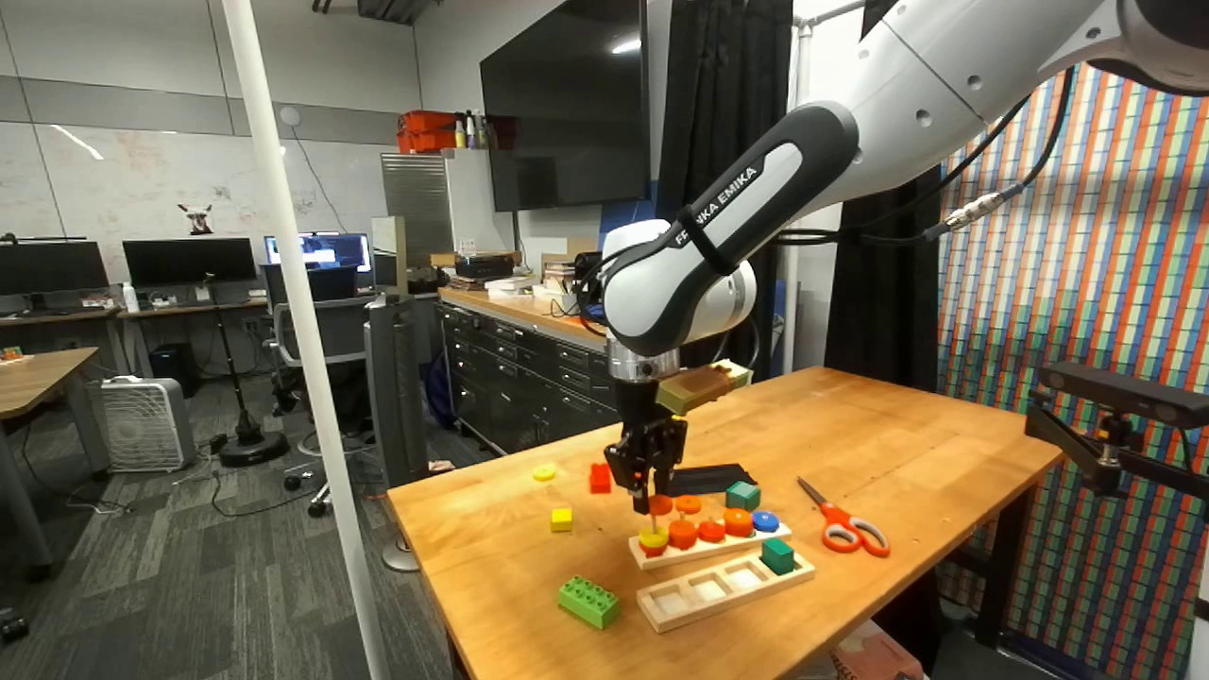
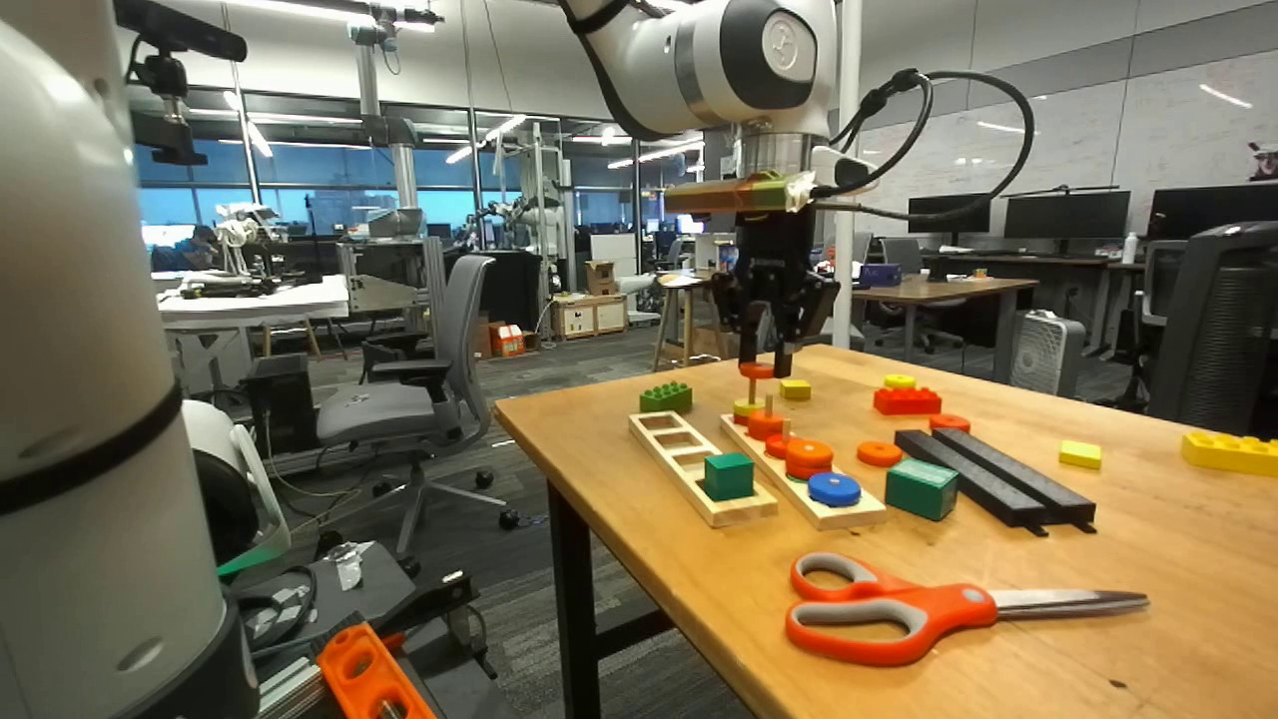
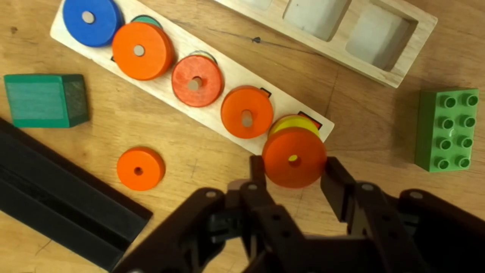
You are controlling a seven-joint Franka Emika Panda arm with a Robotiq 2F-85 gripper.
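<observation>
An orange ring point(image 3: 294, 157) is held between the fingertips of my gripper point(image 2: 766, 367), which is shut on it. The ring is above the end peg of the wooden peg board point(image 3: 327, 129), over a yellow ring point(image 3: 295, 123). A little of that yellow shows through its hole in the wrist view. Along the same board stand an orange ring point(image 3: 246, 112), a red-orange ring point(image 3: 197, 81), a larger orange ring point(image 3: 143, 50) and a blue ring point(image 3: 92, 22), each on a peg. Two loose orange rings lie flat on the table.
Beside the board runs a wooden tray point(image 1: 669, 618) with a green cube point(image 1: 778, 554) in one compartment. Nearby are a green brick point(image 3: 448, 129), a green block point(image 3: 46, 100), black bars point(image 2: 994, 479), a red brick point(image 2: 907, 400) and orange scissors point(image 2: 893, 607).
</observation>
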